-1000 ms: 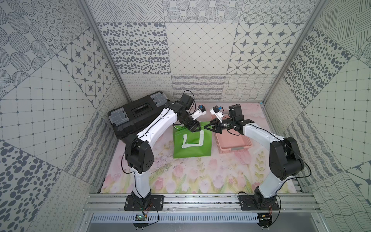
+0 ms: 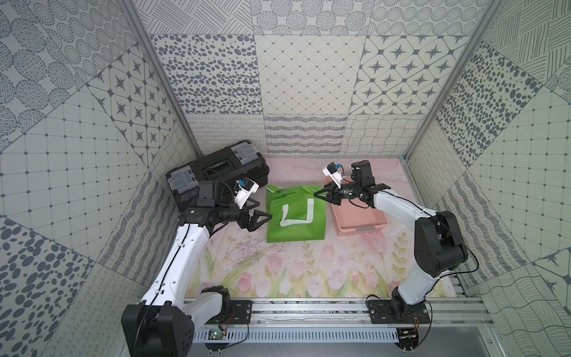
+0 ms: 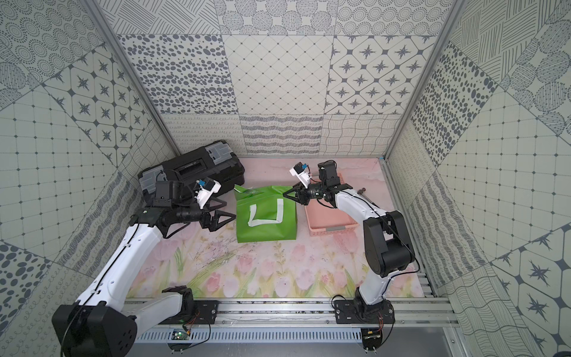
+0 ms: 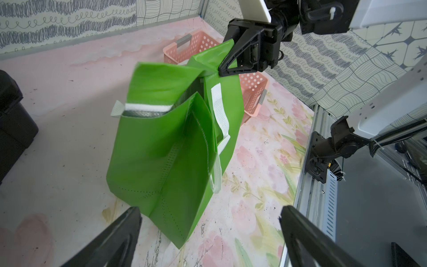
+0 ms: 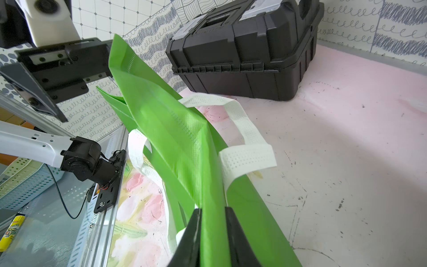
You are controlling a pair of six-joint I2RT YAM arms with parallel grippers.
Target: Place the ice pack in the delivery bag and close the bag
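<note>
The green delivery bag (image 2: pixel 279 233) with white straps stands at the table's middle, its mouth partly open in the left wrist view. My right gripper is shut on the bag's right upper edge, the green fabric pinched between its fingers. Left of the bag and apart from it, my left gripper (image 2: pixel 263 213) is open and empty; its two fingers (image 4: pixel 109 240) frame the bag from the near side in its wrist view. No ice pack can be made out in any view, and the bag's inside is mostly hidden.
A pink basket (image 2: pixel 357 228) sits right of the bag, partly beneath the right arm, and appears empty where visible. At the back left is a black toolbox (image 5: pixel 249 49), close behind the left arm. The flowered table in front of the bag is clear.
My left gripper has moved from above the bag's top, near the right gripper, out to the left and toward the front, opening on the way. The right gripper and bag have stayed nearly still.
</note>
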